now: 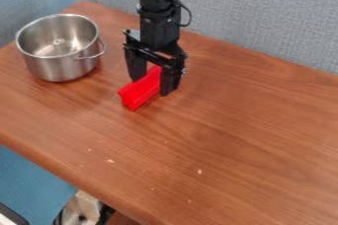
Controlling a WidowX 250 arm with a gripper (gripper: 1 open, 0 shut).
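Observation:
A red oblong block lies on the wooden table, tilted diagonally toward the back right. My black gripper is lowered over it, open, with its fingers around the block's upper end. Whether they touch the block is hard to tell.
A steel pot with wire handles stands at the left of the table. The right and front of the table are clear. A grey wall rises behind, and the table's left edge drops to a blue area.

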